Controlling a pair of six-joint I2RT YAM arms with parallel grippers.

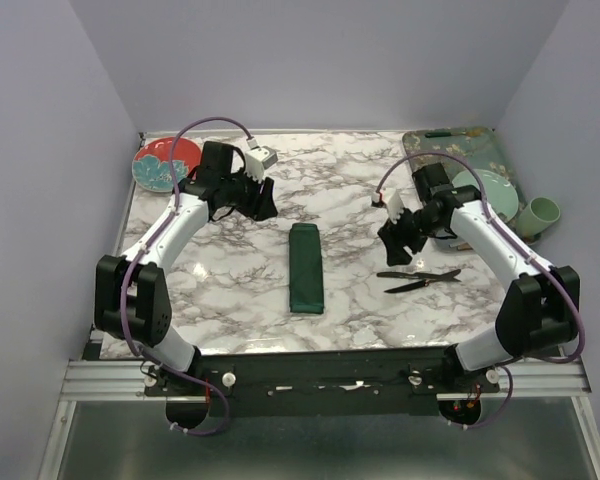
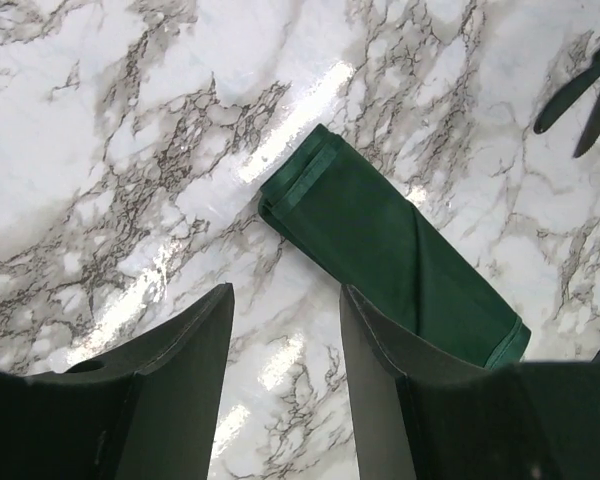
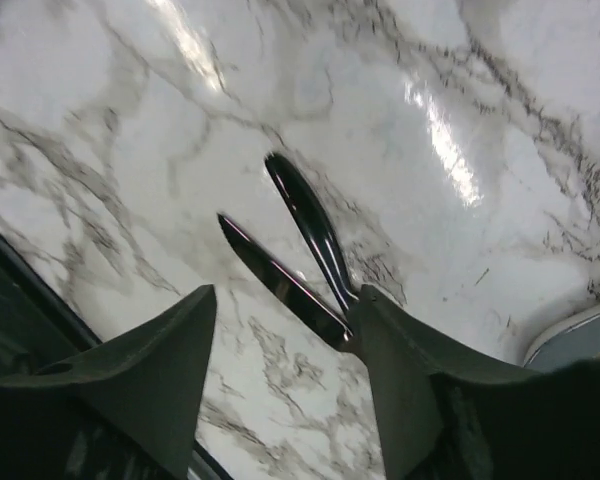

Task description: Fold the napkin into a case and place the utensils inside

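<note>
The dark green napkin lies folded into a narrow strip on the marble table, with a folded band across its end in the left wrist view. Two dark-handled utensils rest to its right; in the right wrist view one handle and a second, blade-like piece show beneath the fingers. My left gripper hangs up and left of the napkin, its fingers apart and empty. Above the utensils hovers my right gripper, also parted, with nothing between its fingers.
A red and blue plate sits at the back left. At the back right, a patterned tray carries a pale green plate, with a green cup by its edge. Bare marble surrounds the napkin.
</note>
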